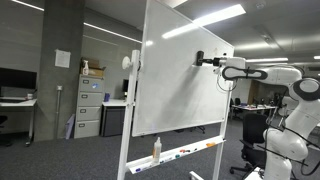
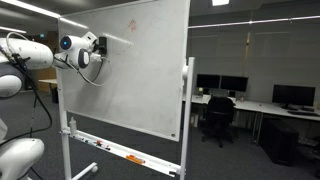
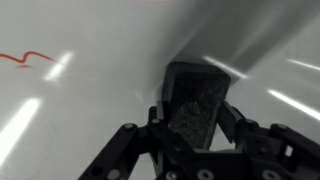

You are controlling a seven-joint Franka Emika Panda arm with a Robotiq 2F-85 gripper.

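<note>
A black eraser (image 3: 195, 100) sits between my gripper's fingers in the wrist view, its far end at the whiteboard surface. My gripper is shut on it. In exterior view 1 the eraser (image 1: 199, 58) is a dark block at the upper right of the whiteboard (image 1: 175, 90), with the gripper (image 1: 206, 62) reaching in from the right. From the other side, the eraser (image 2: 102, 46) shows near the board's upper left. A red squiggle (image 3: 26, 58) marks the board left of the eraser in the wrist view. Whether the eraser presses flat cannot be made out.
Along the board's lower edge runs a tray (image 2: 105, 145) with several markers and an orange item (image 2: 135, 159). A spray bottle (image 1: 157, 150) stands at its end. Desks and a chair (image 2: 218, 119) are well behind the board.
</note>
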